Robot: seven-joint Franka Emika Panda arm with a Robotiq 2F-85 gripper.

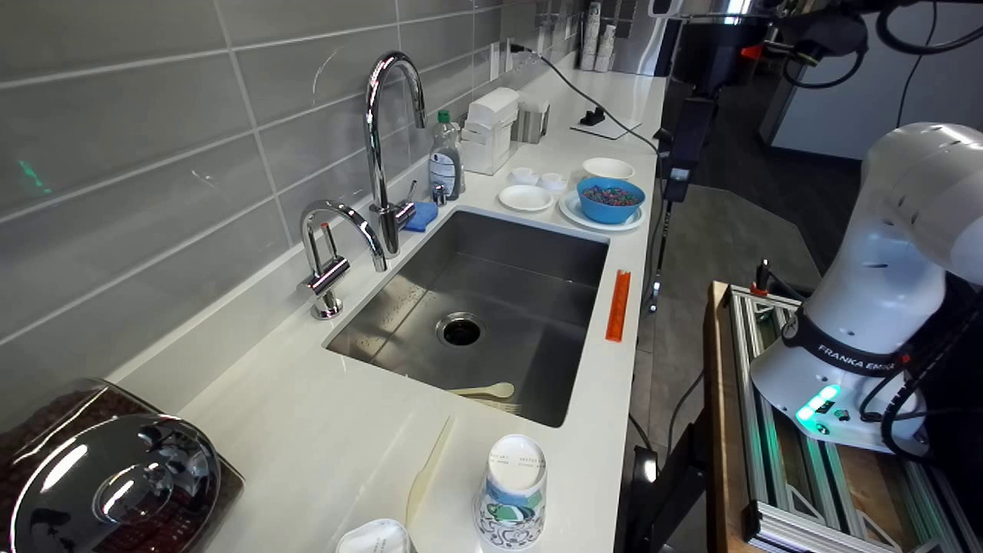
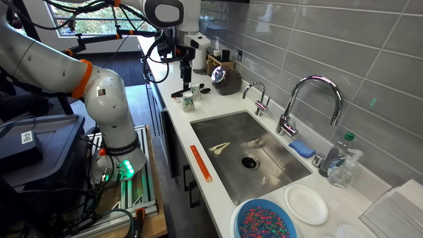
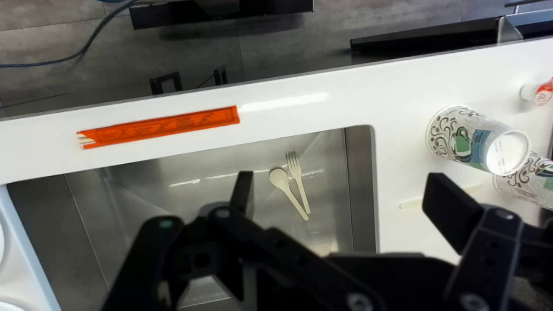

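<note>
In the wrist view my gripper is open, its two black fingers [image 3: 242,192] wide apart with nothing between them. Beneath it lie a pale spoon [image 3: 280,179] and fork [image 3: 294,168], side by side on the floor of the steel sink [image 2: 222,174]. A pale knife [image 1: 425,475] rests on the counter by the sink, partly hidden by a finger in the wrist view. Upside-down paper cups [image 2: 188,102] stand near it. An orange chopstick packet [image 2: 201,163] lies along the sink's front rim.
A blue bowl [image 1: 610,209] of small coloured pieces sits on a plate at the sink's far side. Two chrome faucets [image 2: 257,103] rise behind the sink. A lidded dark container [image 1: 115,493] and dish soap [image 1: 446,158] stand along the wall.
</note>
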